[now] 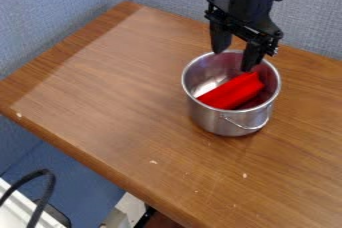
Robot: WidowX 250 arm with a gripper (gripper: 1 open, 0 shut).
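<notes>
A silver metal pot (pixel 230 120) with a wire handle stands on the wooden table, right of centre. A red elongated object (pixel 230 93) lies inside it. My black gripper (pixel 234 47) is over the back of the pot, its fingers at about rim height. Whether it is open or shut, and whether anything is between the fingertips, I cannot tell from this view.
The wooden table (pixel 107 92) is clear to the left and in front of the pot. Blue-grey walls border it behind and at left. A white object with a black cable (pixel 40 202) sits beyond the table's lower-left edge.
</notes>
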